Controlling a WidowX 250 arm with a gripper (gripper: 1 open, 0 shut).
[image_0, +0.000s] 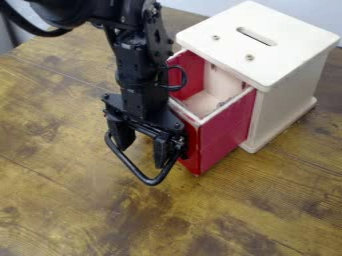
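My black gripper (144, 136) hangs over the wooden table, just left of and against or very near the front of a red drawer (225, 135). The drawer is pulled out of a white box (274, 55), and its pale inside shows, with no object visible in it. The gripper's fingertips are dark and open, with nothing between them, and reach down inside the drawer's black U-shaped handle.
The bare wooden table (67, 200) is clear to the left and in front. The white box stands at the back right, with a pale wall or edge behind it.
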